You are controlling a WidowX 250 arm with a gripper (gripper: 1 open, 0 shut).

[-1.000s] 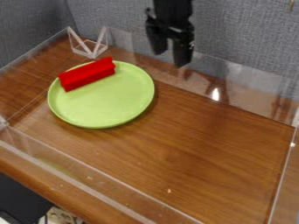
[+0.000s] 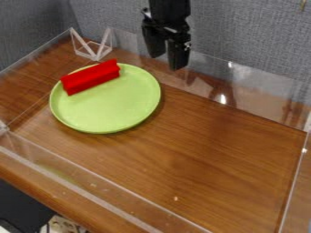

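Note:
The black gripper [image 2: 166,53] hangs at the back of the scene above the table's far edge, its fingers parted with nothing visible between them. Down and to its left, a green plate [image 2: 115,108] rests on the wooden table, with a red block [image 2: 90,76] lying on the plate's upper left part.
A white wire-like object [image 2: 91,45] stands at the back left, behind the plate. The wooden table [image 2: 213,164] is bare across its right and front. A grey wall and a clear strip bound the back.
The gripper has shifted left since about a second ago. The plate and red block look unmoved.

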